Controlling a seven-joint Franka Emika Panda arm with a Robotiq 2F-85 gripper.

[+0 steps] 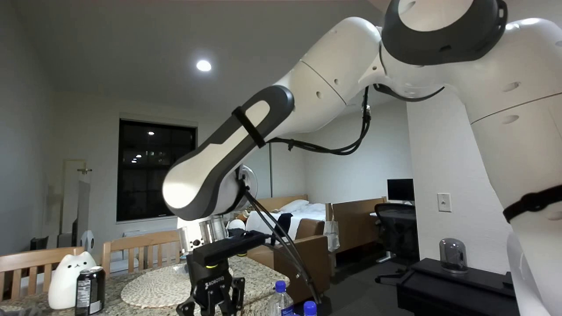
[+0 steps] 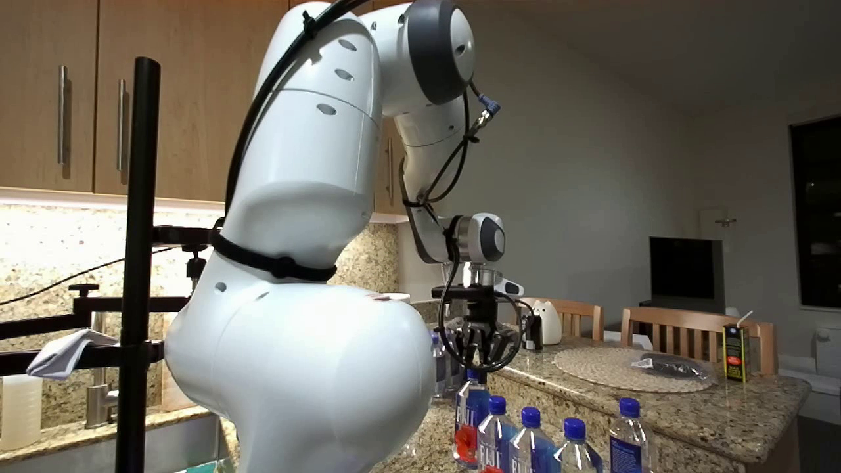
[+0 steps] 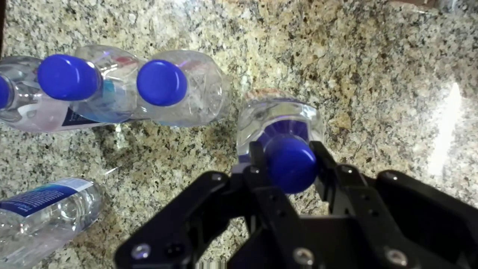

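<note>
My gripper is shut on the blue cap of a clear water bottle, which stands upright below it on the granite counter in the wrist view. The fingers press the cap from both sides. From exterior view 2, the gripper sits over the top of a Fiji-labelled bottle at the far end of a row. In exterior view 1 the gripper reaches the bottom edge, and its fingertips and the bottle are out of frame.
Several capped bottles stand close on the wrist view's left; another bottle is at lower left. Counter to the right is bare. A raised granite ledge holds a round mat, a carton and a black can.
</note>
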